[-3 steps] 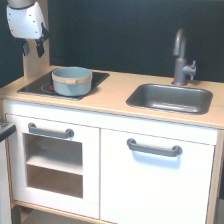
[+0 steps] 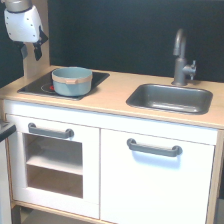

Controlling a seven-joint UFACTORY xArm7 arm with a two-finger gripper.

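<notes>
At the upper left, my gripper (image 2: pixel 31 50) hangs from a white arm, its dark fingers pointing down. The fingers look apart, and nothing shows between them. Below and to the right, a blue-grey pot (image 2: pixel 72 81) with a light brown handle stands on the black stove plate (image 2: pixel 40 85). There is clear space between the gripper and the pot. The pot's inside is hardly visible from here.
A metal sink (image 2: pixel 170 98) with a grey tap (image 2: pixel 180 60) is set into the wooden counter (image 2: pixel 115 92) on the right. Bare counter lies between stove and sink. Below are a closed white door (image 2: pixel 155 180) and an oven-like door (image 2: pixel 55 134) with an opening showing a shelf.
The arm and gripper have shifted slightly to the left. The pot, sink and doors stand as before.
</notes>
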